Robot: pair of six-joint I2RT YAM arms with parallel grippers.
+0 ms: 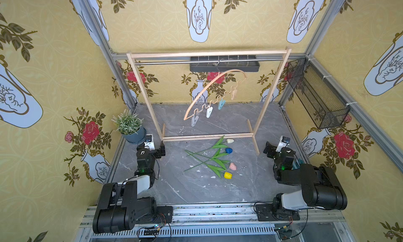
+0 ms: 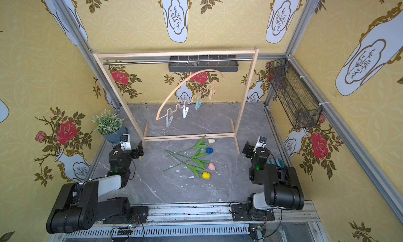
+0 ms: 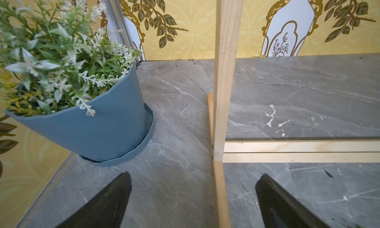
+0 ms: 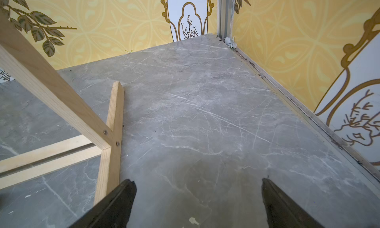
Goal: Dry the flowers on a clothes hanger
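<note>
Several tulips lie on the grey table with stems to the left: white (image 1: 229, 140), blue (image 1: 228, 150), pink (image 1: 232, 166) and yellow (image 1: 227, 175). Behind them, a curved wooden hanger (image 1: 206, 88) hangs at a slant from the metal rail of a wooden rack (image 1: 208, 54). Along its lower bar are several clips, among them a grey clip (image 1: 194, 120), a white clip (image 1: 209, 111) and a blue clip (image 1: 221, 104); none carries a flower. My left gripper is open and empty near the rack's left foot. Open and empty too, my right gripper stands right of the rack.
At the left, close by the left gripper, stands a potted plant (image 3: 114, 121). The rack's right foot (image 4: 108, 164) reaches forward near the right gripper. A wire basket (image 1: 318, 95) hangs on the right wall. Bare table surrounds the flowers.
</note>
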